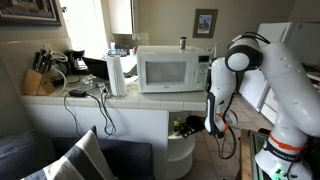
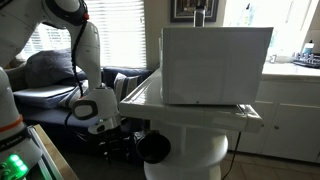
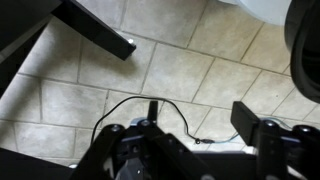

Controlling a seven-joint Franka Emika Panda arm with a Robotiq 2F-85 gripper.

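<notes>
My gripper hangs over the tiled floor, its fingers apart and only bare tile and a thin dark cable (image 3: 165, 100) visible between them. A round black pan-like object (image 3: 308, 50) cuts into the right edge of the wrist view. In exterior view 2 that black object (image 2: 153, 147) stands beside my gripper (image 2: 118, 142), against the white rounded shelf unit (image 2: 190, 150). Exterior view 1 shows the black object (image 1: 190, 125) close to the arm's lower end, with small yellowish items (image 1: 178, 126) at its left. Fingertip detail is too small there.
The counter (image 1: 140, 100) carries a white microwave (image 1: 173, 70), a knife block (image 1: 38, 82) and cables. A dark sofa (image 1: 128, 158) fills the lower left. A dark furniture leg (image 3: 100, 32) reaches into the wrist view. Tile between is clear.
</notes>
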